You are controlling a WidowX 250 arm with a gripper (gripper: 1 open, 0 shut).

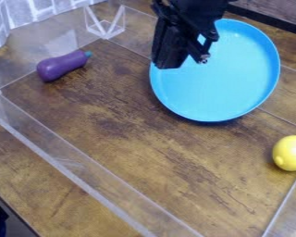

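My black gripper [185, 42] hangs at the top centre over the upper left of a round blue plate [218, 91]. Its fingers point down, and I cannot make out how far apart they are or whether anything is between them. A purple eggplant [62, 67] lies at the upper left on the wooden table [119, 157]. A yellow lemon [289, 153] lies at the right edge, below the plate.
Clear plastic strips and walls [52, 153] run along the left side and lower left. A small white frame [106, 24] stands at the top, left of the gripper. The middle and lower table is bare.
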